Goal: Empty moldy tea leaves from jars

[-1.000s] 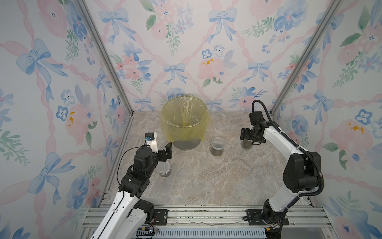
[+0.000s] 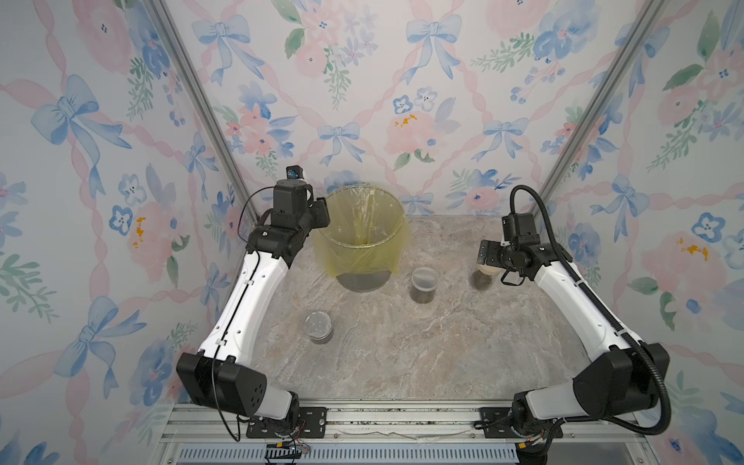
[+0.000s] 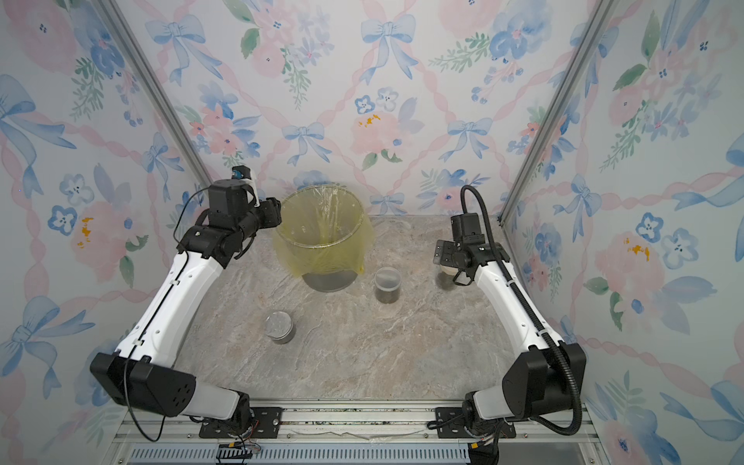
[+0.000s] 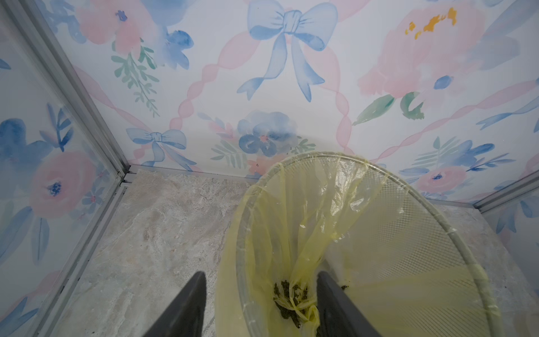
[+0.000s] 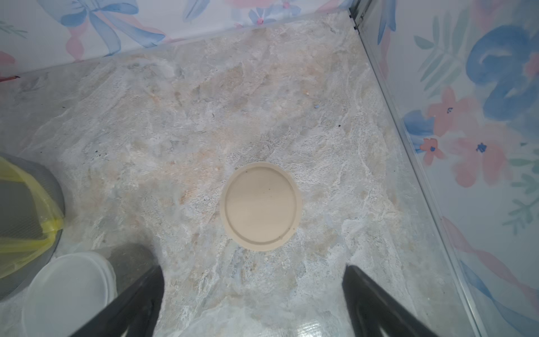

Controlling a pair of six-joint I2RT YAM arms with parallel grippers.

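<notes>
My left gripper (image 2: 319, 213) hangs at the left rim of the bin (image 2: 361, 246) lined with a yellow plastic bag. Its blurred fingers (image 4: 188, 309) stand apart with nothing between them. Dark tea leaves (image 4: 287, 309) show at the bin's bottom in the left wrist view. To the bin's front right stands a clear, pale-topped jar (image 2: 424, 280); another jar (image 2: 317, 325), grey-topped, sits front left. My right gripper is wide open and empty, over the right side of the table. Ahead of its fingers lies a round beige top (image 5: 261, 206); what is under it cannot be told.
Bare marbled table (image 2: 403, 348) fills the front middle and front right. Patterned walls (image 2: 434, 100) close in the back and both sides. The bin rises well above the jars.
My left gripper has swung from beside the front left jar up and back to the bin's rim. The right gripper has shifted slightly right, its elbow moving outward and lower, uncovering the beige top.
</notes>
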